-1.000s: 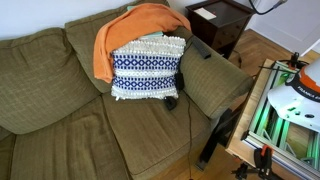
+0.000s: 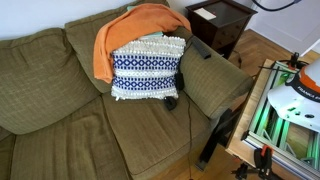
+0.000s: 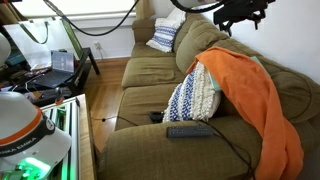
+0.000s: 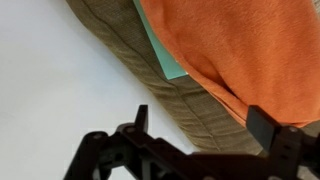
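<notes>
My gripper is open, its two black fingers wide apart with nothing between them. It hangs high over the back of the sofa in exterior view 2, above the orange blanket (image 3: 255, 90) and clear of it. That blanket (image 4: 245, 50) fills the upper right of the wrist view, with a flat green edge (image 4: 168, 60) showing from under it. From the front, the blanket (image 2: 130, 30) drapes over the sofa back and behind a blue-and-white patterned pillow (image 2: 148, 70).
A grey remote-like object (image 3: 190, 131) lies on the sofa arm, a dark cable running beside it. Another patterned pillow (image 3: 165, 35) sits at the sofa's far end. The seat cushions (image 2: 80, 135) are bare but for a small black object and its cable. A dark wooden side table (image 2: 222, 25) stands beyond the arm.
The cable at the upper right has shifted slightly. Blanket, pillow and sofa look the same.
</notes>
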